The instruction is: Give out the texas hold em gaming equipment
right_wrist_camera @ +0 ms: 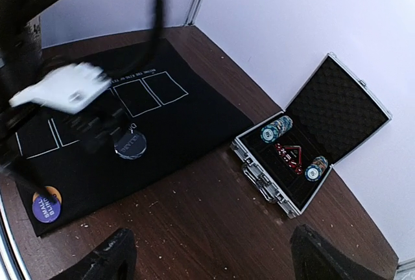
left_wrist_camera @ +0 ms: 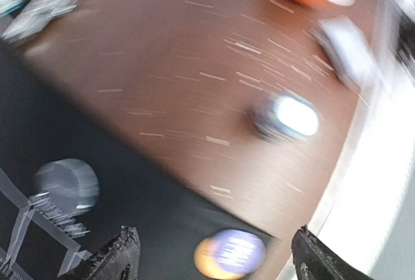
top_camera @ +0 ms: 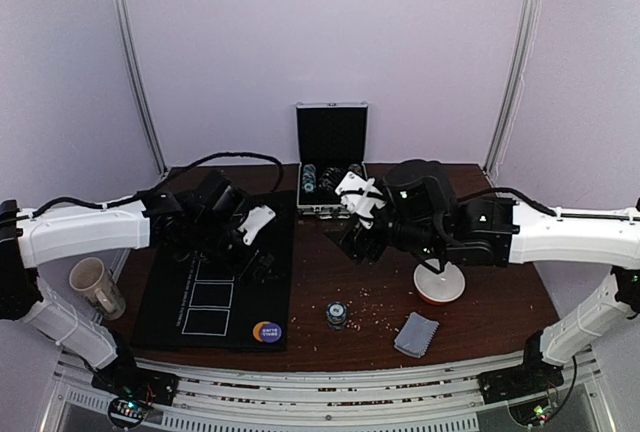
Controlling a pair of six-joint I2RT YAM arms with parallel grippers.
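Note:
The open chip case [top_camera: 332, 210] stands at the back; in the right wrist view, chip stacks [right_wrist_camera: 277, 129] and something red [right_wrist_camera: 290, 157] lie inside. A purple-and-orange small blind disc [right_wrist_camera: 47, 206] rests at the near corner of the black mat [top_camera: 160, 322]. Farther in on the mat lies a clear dealer disc [right_wrist_camera: 130, 144]. My left gripper [top_camera: 257, 270] hovers over the mat, open and empty. Between case and bowl, above bare wood, my right gripper [top_camera: 350, 244] is open with nothing between its fingers. A short chip stack [top_camera: 337, 314] stands on the front wood.
A red-and-white bowl [top_camera: 439, 284] and a grey cloth [top_camera: 416, 335] occupy the right side. Small crumbs are scattered around the chip stack. At the far left edge stands a mug [top_camera: 96, 287]. Bare wood is free in front of the case.

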